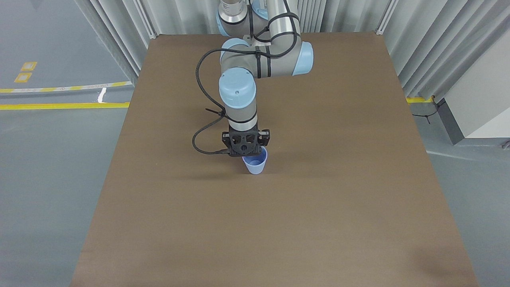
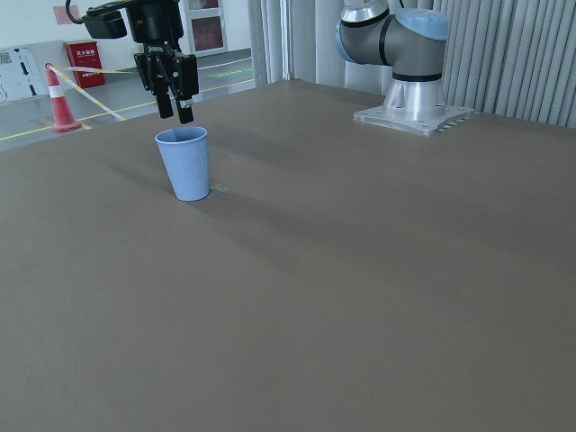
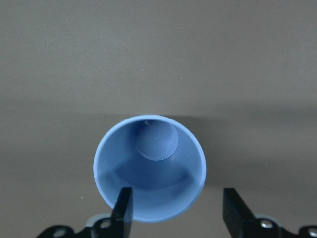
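Note:
A light blue ribbed cup (image 2: 184,166) stands upright on the brown table (image 1: 334,201); in the front view the cup (image 1: 254,163) shows just below the black gripper. My gripper (image 2: 176,115) points down just above the cup's rim in the left view. In the wrist view its two dark fingertips (image 3: 178,198) are apart, open, one over the near-left part of the rim of the cup (image 3: 148,168), the other right of it. The cup is empty inside.
The robot's base (image 2: 412,112) stands at the back of the table. The rest of the tabletop is bare, with free room around the cup.

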